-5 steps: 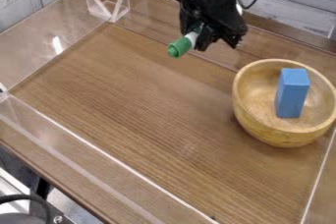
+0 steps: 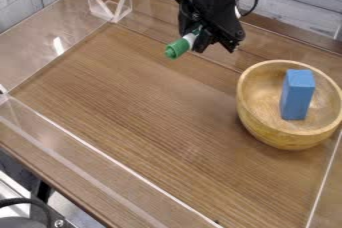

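My black gripper (image 2: 191,34) hangs at the top centre of the camera view, shut on a green cylindrical object (image 2: 179,47) that points down and toward the lower left. A wooden bowl (image 2: 274,129) sits at the right with a blue box (image 2: 298,94) standing in it. The green object is left of the bowl and above it in the view.
The wooden tabletop (image 2: 147,152) is bare across the middle and front. Clear plastic edging runs along the left side, with a small clear plastic frame (image 2: 111,2) at the back left.
The gripper and green object have shifted very slightly; otherwise the scene looks the same.
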